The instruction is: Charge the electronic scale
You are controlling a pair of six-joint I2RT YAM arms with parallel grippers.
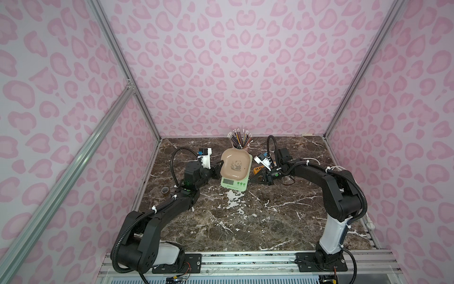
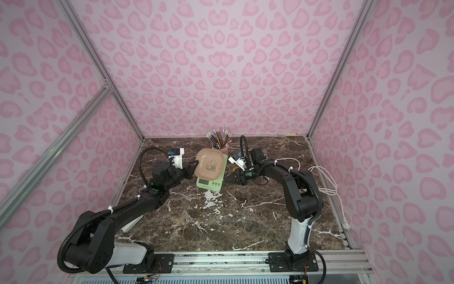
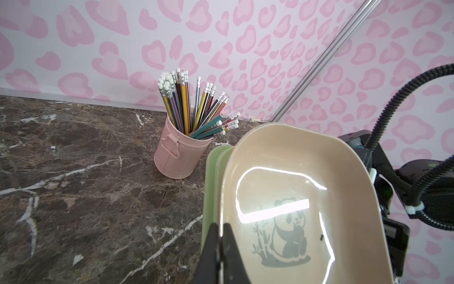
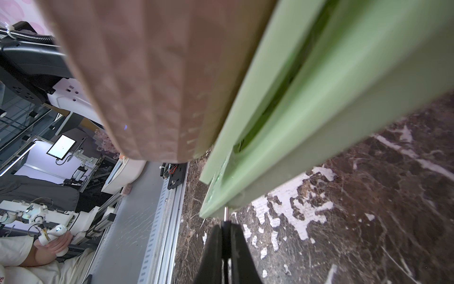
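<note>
The green electronic scale (image 1: 234, 183) stands mid-table with its display and buttons toward the front. A beige bowl with a panda print (image 1: 235, 164) sits on it. At the bowl's left rim, my left gripper is shut; its tips overlap the rim in the left wrist view, and I cannot tell whether the rim is between them. My right gripper is shut beside the scale's right side. A thin pale sliver shows between its tips and the scale's green edge (image 4: 283, 156); what it is cannot be made out.
Behind the scale stands a pink cup (image 3: 178, 151) full of pencils. An orange item (image 1: 257, 169) lies near my right gripper. White cable (image 2: 328, 177) runs along the right side, and a small round container (image 1: 165, 190) is at the left. The front table is clear.
</note>
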